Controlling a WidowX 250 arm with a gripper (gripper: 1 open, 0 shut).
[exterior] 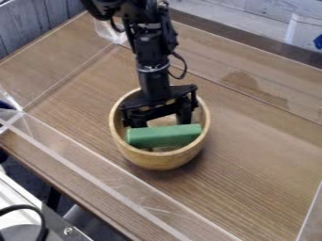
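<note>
A wooden bowl (160, 157) stands on the tabletop with a green block (164, 135) lying across its front inside. My black gripper (157, 111) reaches down into the bowl just behind the block, its fingers spread open. Whether a finger touches the block or the bowl's wall is hard to tell.
The wooden table (258, 141) is clear to the right and behind. Clear tape or plastic strips run along its left and front edges. A white wall is at the back right; white objects and a cable sit off the table at lower left.
</note>
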